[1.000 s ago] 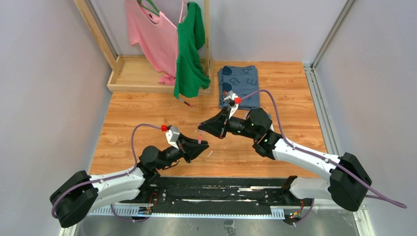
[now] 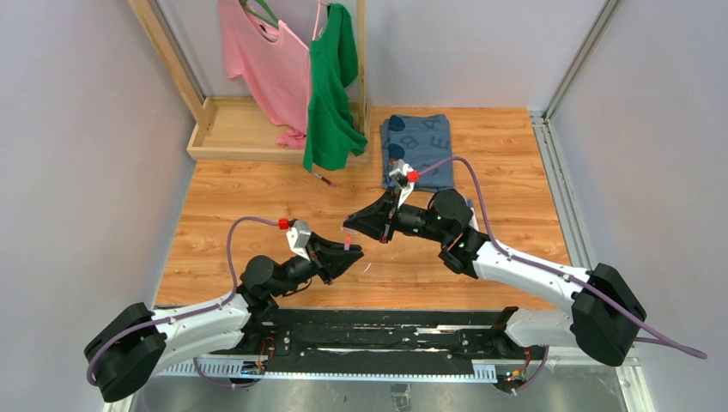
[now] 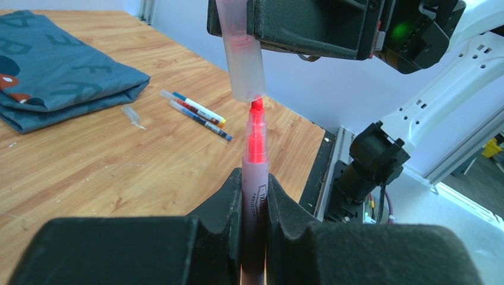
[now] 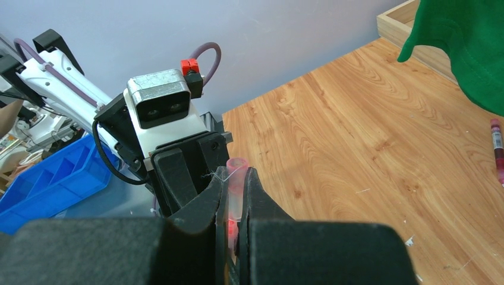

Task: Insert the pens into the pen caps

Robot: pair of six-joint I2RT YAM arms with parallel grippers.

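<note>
My left gripper is shut on a pink pen [image 3: 255, 178], held upright with its bright red tip pointing up. Above it, my right gripper is shut on a translucent pen cap [image 3: 245, 71], its mouth facing the pen. The pen's tip reaches the cap's lower rim in the left wrist view; the wider red collar is still outside, below the rim. In the top view the left gripper [image 2: 348, 249] and right gripper [image 2: 350, 225] meet near the middle of the table. Another dark red pen [image 2: 324, 178] lies by the green shirt.
Several pens [image 3: 199, 113] lie on the table beside a loose clear cap [image 3: 132, 115]. A folded blue cloth [image 2: 417, 142] lies at the back. Behind on the left, a green shirt [image 2: 333, 94] and a pink shirt [image 2: 270, 69] hang over a wooden tray [image 2: 223, 154].
My right gripper has shifted very slightly to the left, with the gap between cap and pen tip closing. The left arm has hardly moved; both grips stay as they were.
</note>
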